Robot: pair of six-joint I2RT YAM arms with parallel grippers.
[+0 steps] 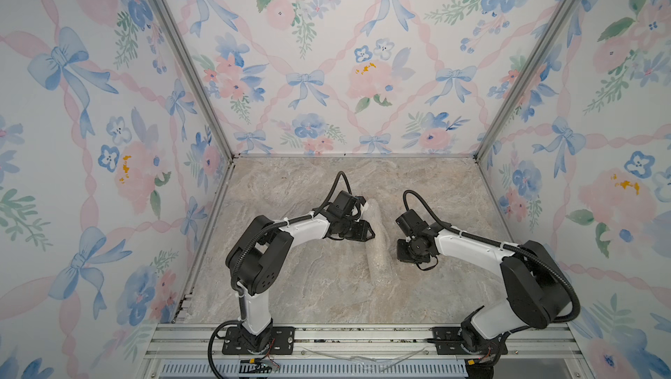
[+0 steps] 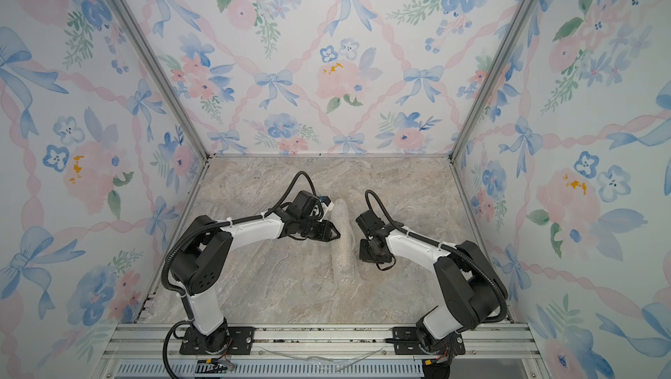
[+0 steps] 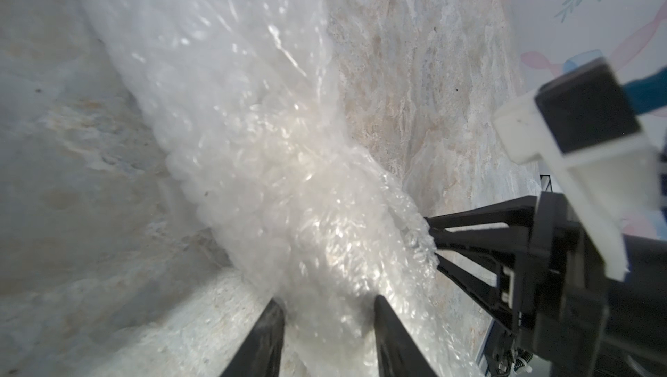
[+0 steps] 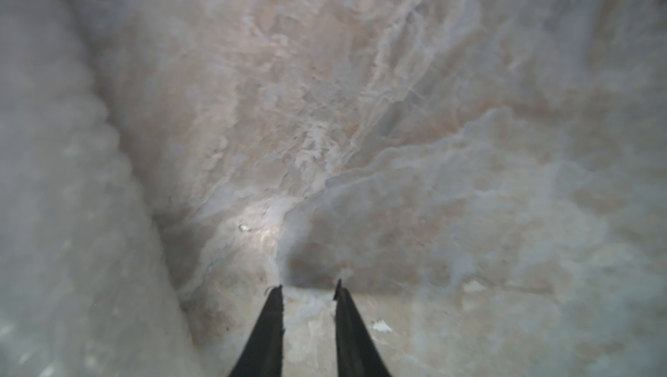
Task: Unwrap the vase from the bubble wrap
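Note:
The bubble-wrapped bundle (image 3: pixel 278 168) lies lengthwise on the table, a long whitish roll; no vase surface shows through the wrap. My left gripper is over the bundle from its left side, its fingers (image 3: pixel 264 342) apart with bubble wrap below and between them. Whether they pinch any of it is unclear. To the right of the roll, my right gripper points down at the table, fingers slightly apart with only bare surface visible between them. In the right wrist view the wrap (image 4: pixel 76 203) stands apart to the left of those fingers.
The marbled table (image 1: pixel 293 281) is bare around the bundle. Floral panels (image 1: pixel 307 78) enclose the back and sides, and a metal rail (image 1: pixel 349 337) runs along the front edge. Both arms are close together over the middle.

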